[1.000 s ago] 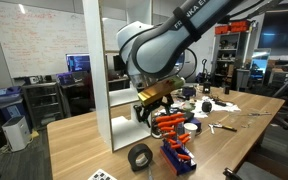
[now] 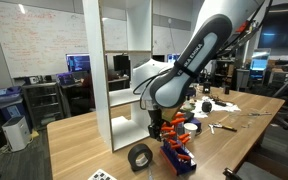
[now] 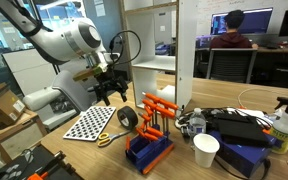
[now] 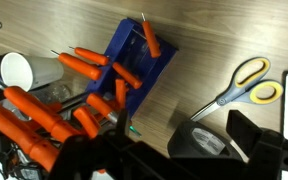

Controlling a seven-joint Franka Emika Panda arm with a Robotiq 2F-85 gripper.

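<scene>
My gripper is open, its dark fingers apart with no object held. In exterior view 2 the gripper (image 3: 103, 91) hangs above the table, near a black tape roll (image 3: 121, 117) standing on its edge. The wrist view shows scissors (image 4: 231, 92) with grey and yellow handles lying beside the fingers. To their left is a blue bin (image 4: 134, 52) with several orange-handled tools. Orange handles (image 3: 167, 104) lie sideways above this bin in exterior view 2. The tape roll is partly hidden by the fingers in the wrist view.
A white cup (image 3: 206, 152) stands close to the bin. A patterned board (image 3: 84, 124) lies flat near the tape roll. Black equipment (image 3: 240, 131) and a spray bottle (image 3: 285, 122) crowd the right side. A white shelf panel (image 3: 185, 60) rises behind.
In exterior view 1 the arm has come down and its gripper now hangs lower, close to the orange handles. The table objects look unmoved.
</scene>
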